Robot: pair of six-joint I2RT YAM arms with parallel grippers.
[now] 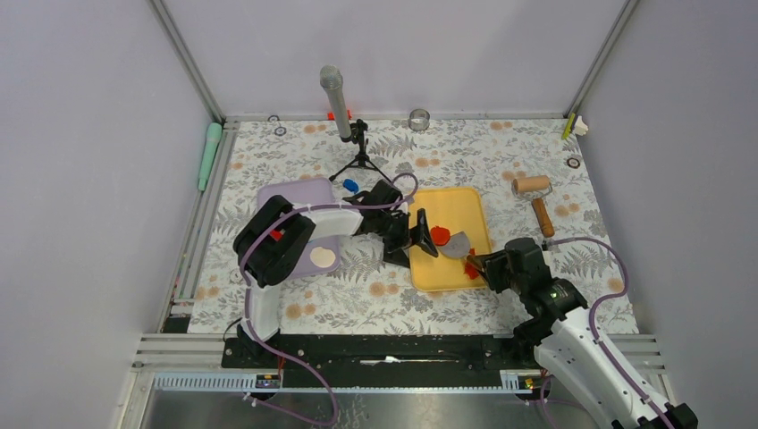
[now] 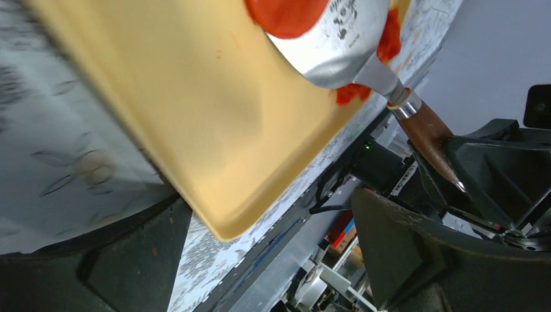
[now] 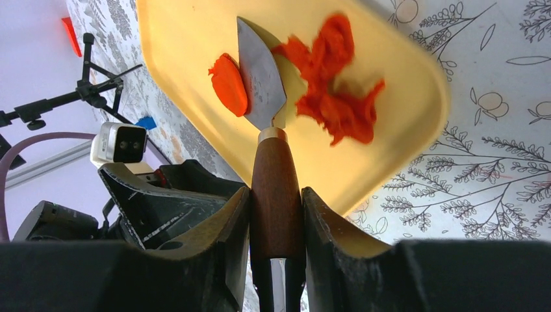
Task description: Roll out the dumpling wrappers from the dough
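Note:
A yellow tray (image 1: 447, 206) holds a round flattened piece of red dough (image 1: 440, 235) beside a steel spatula blade (image 1: 455, 248), with torn red dough scraps (image 3: 334, 110) near it. My right gripper is shut on the spatula's wooden handle (image 3: 275, 169), the blade's edge against the red round. My left gripper stands open over the tray's left edge, nothing visible between its fingers.
A purple tray (image 1: 290, 192) with a pale disc lies at left, partly under the left arm. A microphone on a tripod (image 1: 362, 152) stands behind. A roller (image 1: 532, 185) lies at right, a metal cup (image 1: 419, 121) at the back.

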